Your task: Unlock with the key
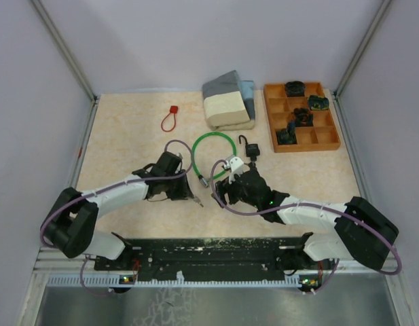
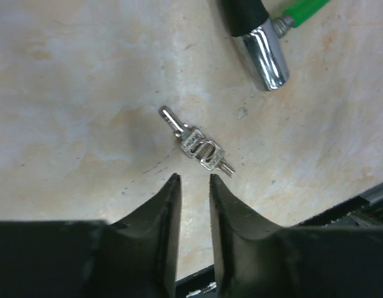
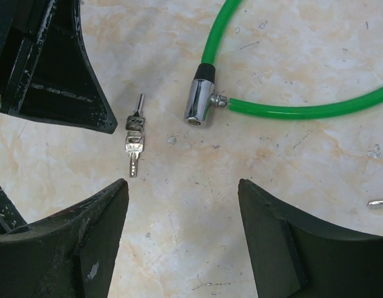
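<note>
A pair of silver keys lies flat on the table, also seen in the right wrist view [image 3: 135,139]. The green cable lock [image 3: 303,110] has a chrome lock body [image 3: 197,102] lying just beyond the keys. My left gripper is just short of the keys, its fingers part open with nothing between them. My right gripper stands open and empty, to the right of the keys and below the lock body.
A red loop tag [image 1: 170,118], folded cloths [image 1: 226,109] and a wooden compartment tray [image 1: 316,139] lie at the back. A black object [image 1: 252,149] sits right of the lock. The back left is mostly clear.
</note>
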